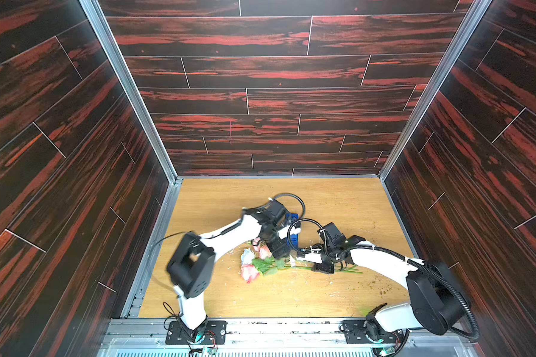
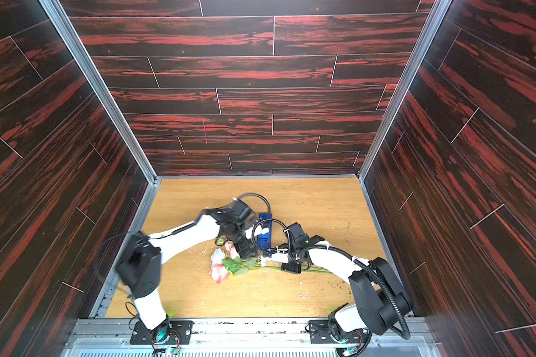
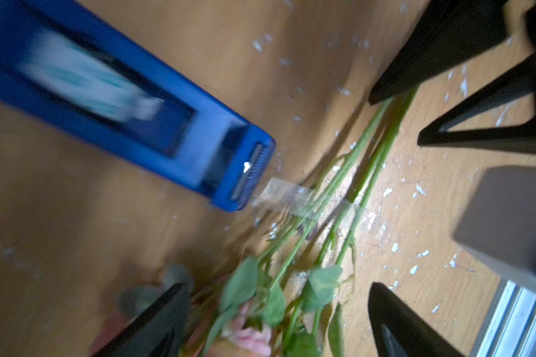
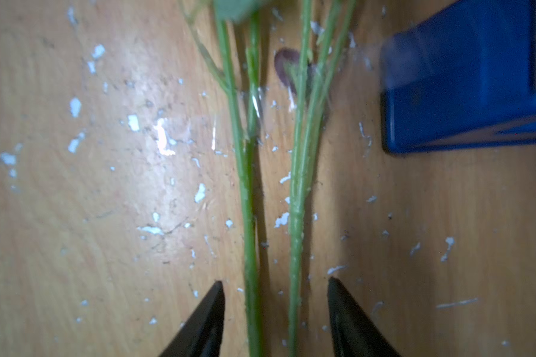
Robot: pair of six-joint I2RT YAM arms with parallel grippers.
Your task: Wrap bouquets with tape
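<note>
The bouquet's pink and white flowers lie left of centre on the table, with the green stems running right. A clear tape strip lies across the stems in the left wrist view, its left end by the blue tape dispenser. My left gripper is open above the leaves and flower heads, its fingers well apart. My right gripper is parted, its fingers on either side of two stem bundles near the stem ends. Whether it touches them I cannot tell.
The dispenser stands just behind the stems, between both arms, close to the tape strip. Small white scraps litter the wooden table. Its back and right areas are free. Both grippers are close together over the bouquet.
</note>
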